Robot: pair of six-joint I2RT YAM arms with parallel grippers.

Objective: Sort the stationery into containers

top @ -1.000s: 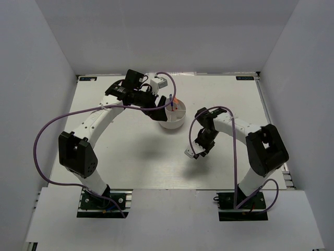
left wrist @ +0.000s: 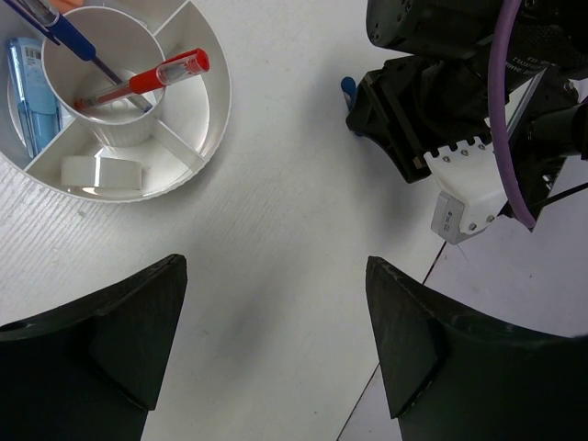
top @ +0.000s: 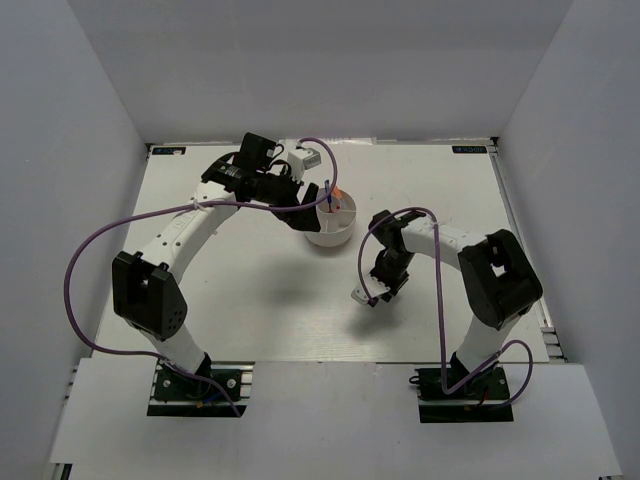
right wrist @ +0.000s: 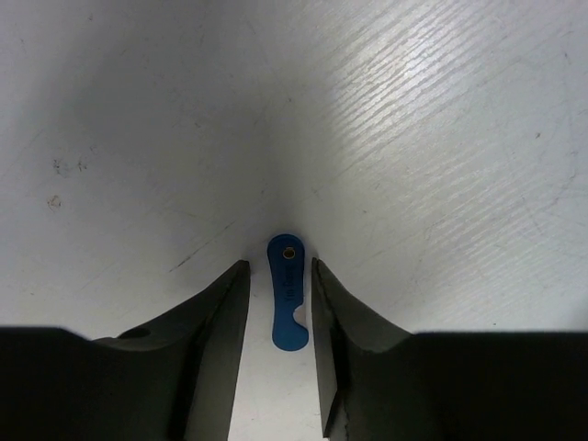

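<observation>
A small flat blue piece [right wrist: 288,285] with a rounded, holed end lies on the table between the fingers of my right gripper, which is part open around it, low at the surface. My left gripper is open and empty, above the table beside the white divided container [top: 330,235]. In the left wrist view that container holds a blue pen [left wrist: 80,43] and a red pen [left wrist: 176,70] in its middle cup, with a light blue item [left wrist: 37,106] and a white block [left wrist: 101,173] in outer compartments.
The white table [top: 200,300] is clear at the left and front. The right arm stands close to the table's right side, and the left arm reaches over the middle toward the container.
The right arm has shifted slightly left over the last second, its gripper lowering toward the table. The left arm has not moved.
</observation>
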